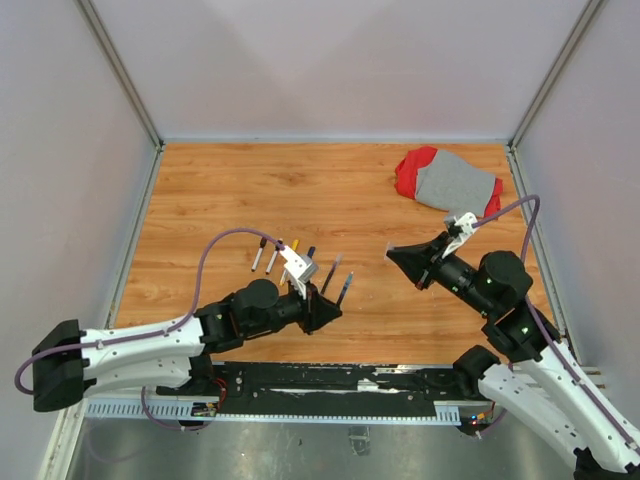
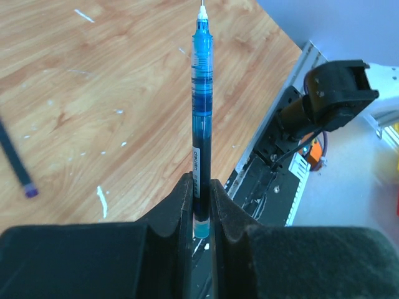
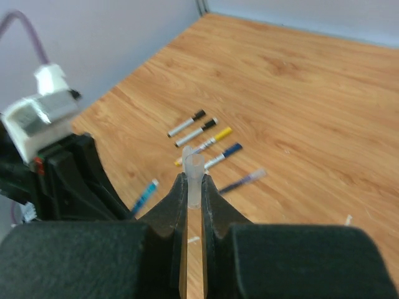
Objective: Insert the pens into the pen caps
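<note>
A translucent blue pen (image 2: 202,112) stands upright in my left gripper, which is shut around its lower, labelled part. Its white tip (image 2: 202,12) is bare and points away from the fingers. My right gripper is shut on a clear pen cap (image 3: 194,177) that sticks up from between its fingertips. From above, the blue pen (image 1: 345,288) and the clear cap (image 1: 389,250) hang clearly apart, the cap to the right and farther back. On the table to the left lies a row of pens, among them a yellow-capped pen (image 3: 212,143) and a blue-capped one (image 3: 224,156).
Two black-capped markers (image 3: 187,123) lie at the row's far end. A dark pen with a pale purplish end (image 3: 243,180) lies closest to the right gripper. A grey and red cloth (image 1: 455,180) rests at the back right. The table's back middle is bare.
</note>
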